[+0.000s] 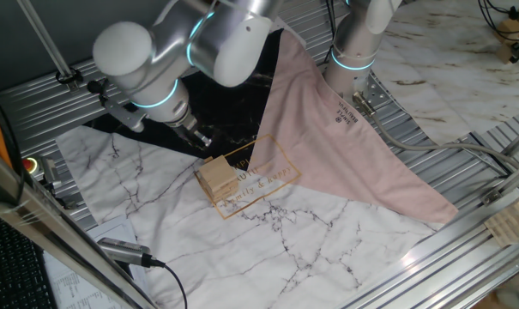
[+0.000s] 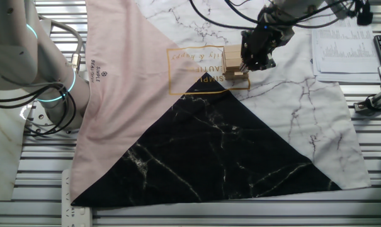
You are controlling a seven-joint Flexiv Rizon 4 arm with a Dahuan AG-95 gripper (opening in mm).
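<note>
A small stack of pale wooden blocks stands on the cloth, over one side of a gold printed frame. In exterior view 1 my gripper hangs just behind the stack, with a gap showing between its tip and the wood. Exterior view 2 has the dark gripper overlapping the right side of the wooden blocks, so part of the stack is hidden there. Whether the fingers are apart or together is too small and dark to make out. No object is visibly carried.
The cloth is patterned in white marble, black and pink, with broad bare areas around the stack. A metal post crosses the left front in exterior view 1. Papers and a keyboard lie beyond the cloth's edge.
</note>
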